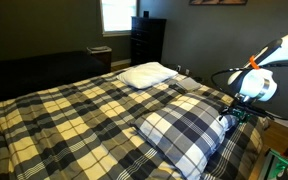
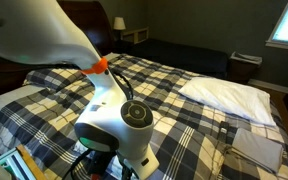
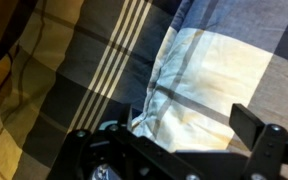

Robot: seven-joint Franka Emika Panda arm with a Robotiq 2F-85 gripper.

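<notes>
A plaid blanket [image 1: 184,118] in dark, white and tan checks is spread over the bed, bunched into a raised fold near the arm. My gripper is open above the cloth in the wrist view, its fingers wide apart and nothing held between them. Beneath it, a crease divides the darker part of the blanket from a paler part. From the side, the gripper [image 1: 225,118] hangs low at the fold's right edge; whether it touches the cloth cannot be told. The white arm body hides most of the gripper in the second exterior view.
A white pillow [image 2: 231,102] and a flat grey-white item [image 2: 257,148] lie farther along the bed. A lamp [image 2: 119,24] stands behind. Wooden floor [image 1: 278,138] shows beside the bed near the arm's base. Much of the bed is clear.
</notes>
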